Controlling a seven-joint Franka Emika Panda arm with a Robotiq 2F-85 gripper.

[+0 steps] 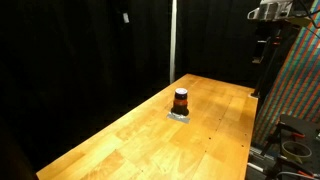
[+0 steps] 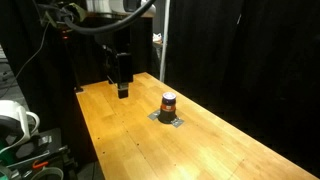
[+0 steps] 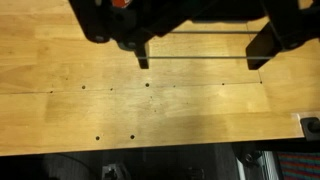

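Note:
A dark can [image 1: 181, 101] with a pale top and an orange-red band stands upright near the middle of the wooden table. In exterior view 2 the same can [image 2: 168, 103] is to the right of my gripper [image 2: 123, 90], which hangs above the table, clear of it. Looking down in the wrist view, my gripper has its two dark fingers [image 3: 263, 45] wide apart. Only bare wood shows between and below them. A small red patch at the top edge of that view is too cut off to identify.
Grey tape [image 1: 178, 117] lies on the table at the can's base. The table [image 2: 205, 150] is otherwise bare, with small dark holes. Its edge [image 3: 180, 143] crosses the lower wrist view, with dark equipment beyond. Black curtains stand behind the table.

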